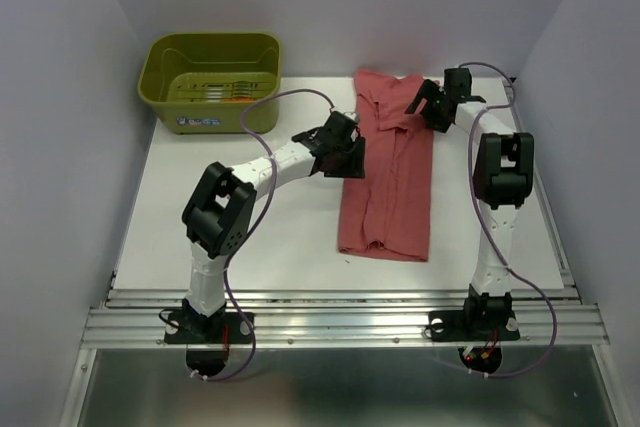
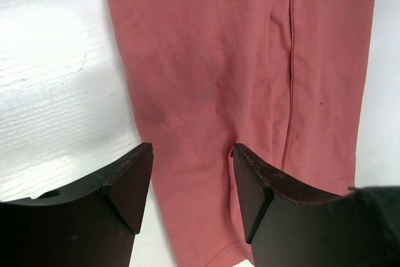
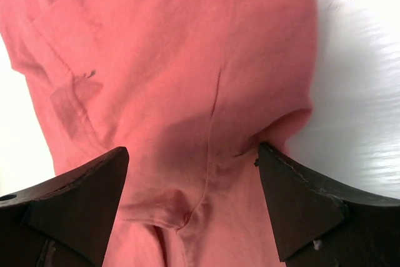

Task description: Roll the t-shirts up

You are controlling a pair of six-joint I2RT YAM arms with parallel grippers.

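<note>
The red t-shirt lies folded lengthwise into a long strip on the right half of the white table, its upper part folded over at the back. Over its left edge, around mid-length, my left gripper stands open; the left wrist view shows flat red cloth below its spread fingers. My right gripper is at the upper part of the shirt, reaching in from the right edge. In the right wrist view its fingers are apart, low over the folded cloth, with nothing gripped between them.
A green bin stands at the back left of the table. Bare table lies to the left of the shirt, with a narrower clear strip on its right. Purple cables loop along both arms.
</note>
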